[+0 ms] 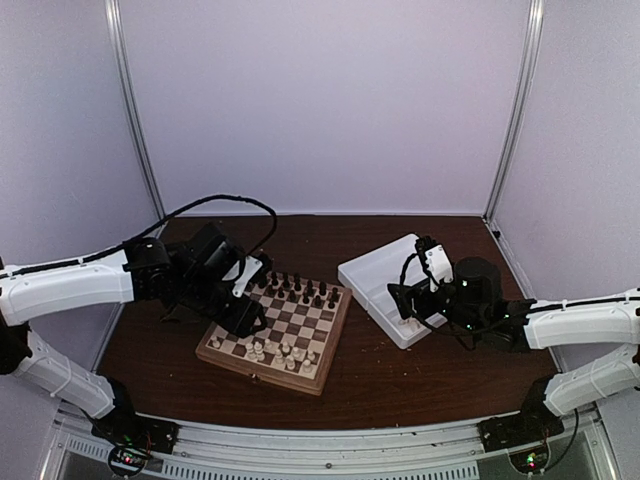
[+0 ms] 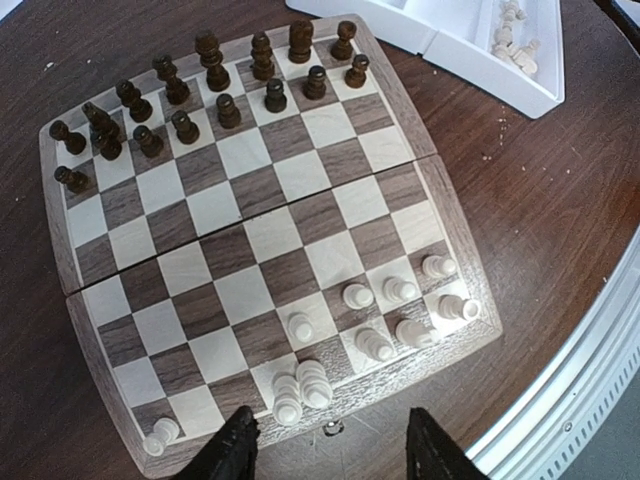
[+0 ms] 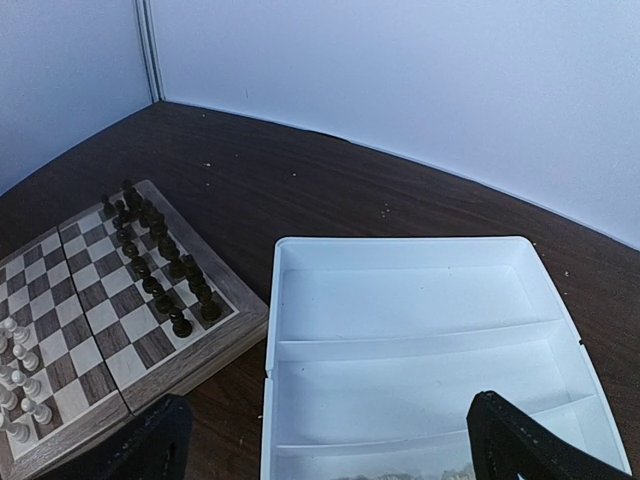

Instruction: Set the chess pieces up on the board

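The chessboard (image 2: 270, 240) has dark pieces (image 2: 228, 110) in two rows at the far side and several white pieces (image 2: 375, 343) on the near side, with gaps among them. My left gripper is above the board's near edge, its fingers apart and nothing between them. More white pieces (image 2: 515, 40) lie in the white tray (image 2: 420, 22) right of the board. My right gripper stands open over the tray, nothing seen between its fingers.
Dark table (image 1: 460, 385) is bare in front of the tray and behind the board. Pale walls enclose the back and sides.
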